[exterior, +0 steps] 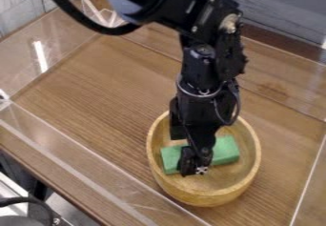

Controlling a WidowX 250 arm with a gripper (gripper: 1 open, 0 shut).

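A yellow bowl (239, 187) stands on the wooden table with a green block (224, 150) inside it. The black gripper (193, 154) reaches down into the bowl over the block, open, its lower fingers in front of the block's middle. Part of the block is hidden behind the gripper; whether the fingers touch it I cannot tell.
The wooden table (90, 106) is clear to the left and behind the bowl, with a raised edge along the back. Clear plastic strips run along the left and right sides. Dark cables are at the lower left.
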